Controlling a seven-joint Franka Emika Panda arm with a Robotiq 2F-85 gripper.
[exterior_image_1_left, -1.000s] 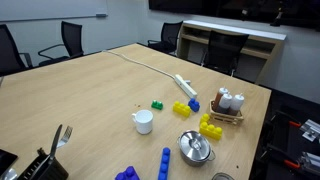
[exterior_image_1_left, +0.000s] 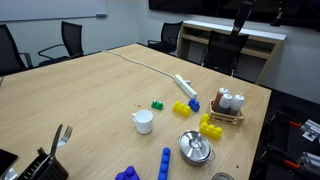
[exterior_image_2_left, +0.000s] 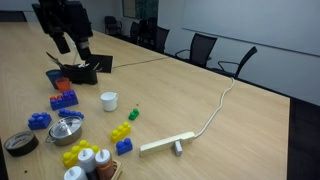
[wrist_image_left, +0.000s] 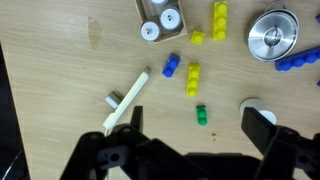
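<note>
My gripper is high above the table, its fingers spread wide and nothing between its fingers. Exterior view 2 shows the gripper (exterior_image_2_left: 73, 47) at the upper left, fingers pointing down. Below it in the wrist view lie a green block (wrist_image_left: 202, 115), a yellow block (wrist_image_left: 193, 80) and a blue block (wrist_image_left: 171, 65). A white mug (wrist_image_left: 257, 108) is partly hidden by the right finger. Farther up are a lidded metal pot (wrist_image_left: 272, 36), a longer yellow block (wrist_image_left: 220, 20) and a wooden rack (exterior_image_1_left: 226, 117) of bottles, cut off by the wrist view's edge.
A white power strip (wrist_image_left: 127, 100) with its cord lies on the table. Long blue blocks (exterior_image_1_left: 164, 163) and a black utensil holder (exterior_image_1_left: 47, 166) are near the front. Open tabletop (exterior_image_1_left: 90, 85) fills the left and back; chairs stand beyond.
The gripper has come down into exterior view 1 at the upper right, where only a little showed at the top edge before. The objects on the table have not moved.
</note>
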